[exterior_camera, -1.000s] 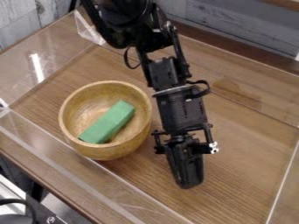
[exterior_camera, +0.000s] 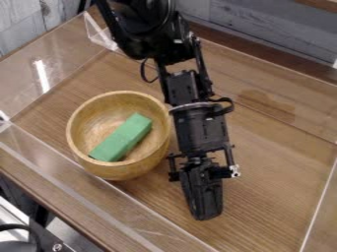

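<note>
My black gripper points down at the wooden table, low in the camera view, just right and toward the front of a wooden bowl. It looks shut, with nothing visible between its fingers. A green block lies inside the bowl, apart from the gripper.
The table is clear to the right of the arm and at the back left. A light wall runs along the back right. A dark cable loop shows at the bottom left corner.
The arm and gripper have shifted slightly left, and the gripper sits a little lower in the view. The bowl and green block look unchanged.
</note>
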